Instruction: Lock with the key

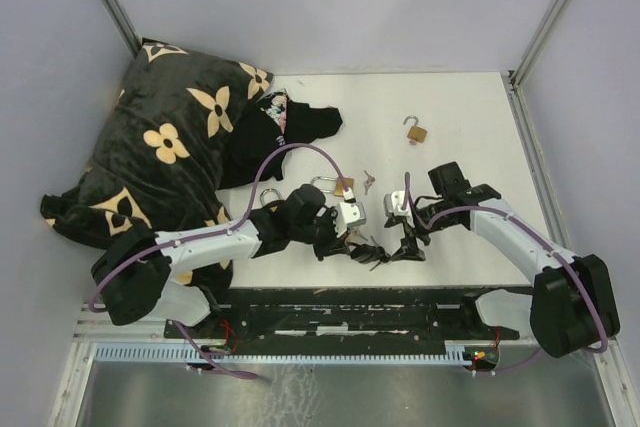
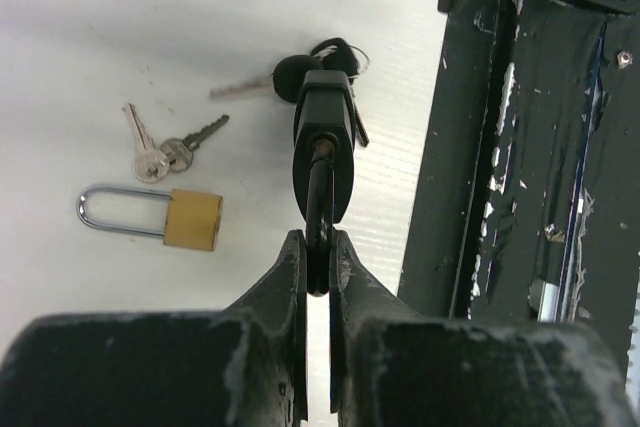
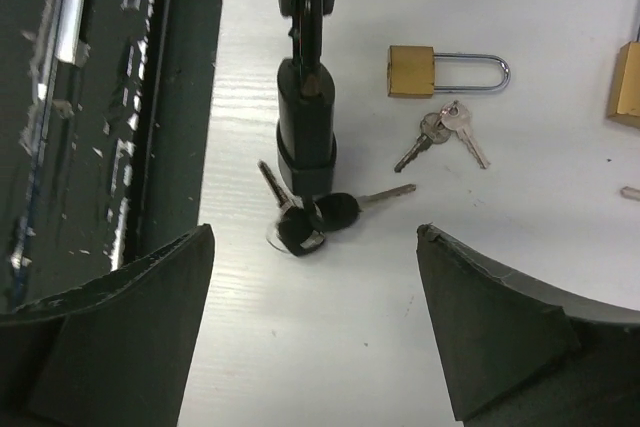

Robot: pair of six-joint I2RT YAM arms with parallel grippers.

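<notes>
My left gripper is shut on the shackle of a black padlock [image 2: 325,137], which hangs from it above the table. Black-headed keys [image 3: 338,210] on a thin ring are at the lock's lower end, their bare blades pointing out to the sides. Whether one key sits inside the lock cannot be told. In the right wrist view the same padlock [image 3: 305,122] hangs beyond my right gripper's fingers. My right gripper stands open, nothing gripped, its fingertips [image 3: 430,237] either side of the keys in that view. Top view shows the lock [image 1: 368,250] between both arms.
Beyond the lock lie a brass padlock [image 1: 344,187] and a pair of small keys [image 1: 369,181]. An open brass padlock [image 1: 417,134] lies farther back. Black cloth [image 1: 290,122] and a patterned cushion [image 1: 160,137] fill the left. The back right is mostly clear.
</notes>
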